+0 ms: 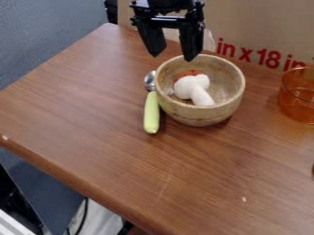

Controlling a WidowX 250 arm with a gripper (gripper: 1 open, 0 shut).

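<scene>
My black gripper hangs at the top middle, open, with its two fingers apart and nothing visible between them, above the rear of a wooden bowl. In the bowl are a white mushroom-like object and a small reddish item behind it, partly hidden. A pale green long vegetable lies left of the bowl, below a metal spoon-like utensil.
An orange translucent container stands at the right. A cardboard box backs the scene. The left and front of the wooden table are clear, with its edge at the lower left.
</scene>
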